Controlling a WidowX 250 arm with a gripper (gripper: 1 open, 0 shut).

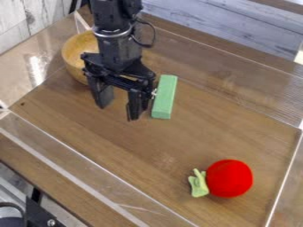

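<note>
My black gripper (pixel 119 97) stands open over the upper-left part of the wooden table (pixel 154 160), its fingers pointing down with nothing seen between them. Just right of it lies a light green block (pixel 165 97). A wooden bowl (pixel 78 50) sits behind the gripper to the left, partly hidden by the arm.
A red tomato-like object (pixel 229 178) with a pale green top lies at the lower right. The centre and lower left of the table are clear. Raised rims run along the table's edges, with a white plank wall behind.
</note>
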